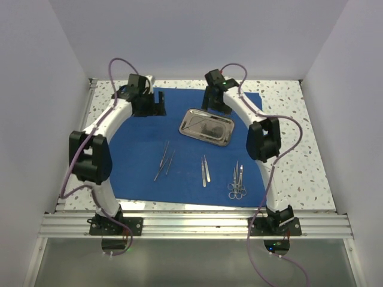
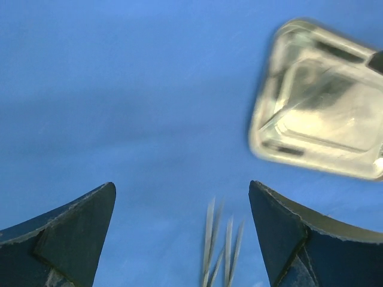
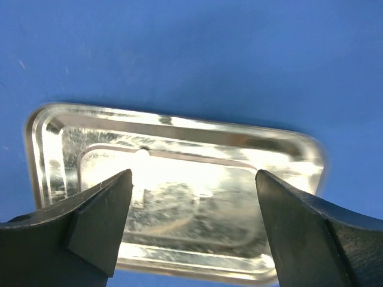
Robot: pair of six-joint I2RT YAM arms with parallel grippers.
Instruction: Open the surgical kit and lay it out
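Note:
The silver metal tray (image 1: 206, 139) sits in the middle of the blue cloth, tilted a little. A slim light streak, perhaps a thin instrument (image 2: 293, 109), crosses its left end in the left wrist view; blur makes it uncertain. My right gripper (image 1: 215, 110) is above the tray's back edge, its fingers (image 3: 99, 224) apart with nothing between them. My left gripper (image 1: 153, 106) hangs open over bare cloth to the tray's left. In front lie slender instruments (image 1: 162, 160) at left, two slim knife-like tools (image 1: 203, 173) at centre, and ring-handled tools (image 1: 236, 185) at right.
The blue cloth (image 1: 134, 164) covers most of the speckled table (image 1: 293, 137). Cloth is bare at the left and between the instrument groups. Purple cables (image 1: 272, 170) run along both arms.

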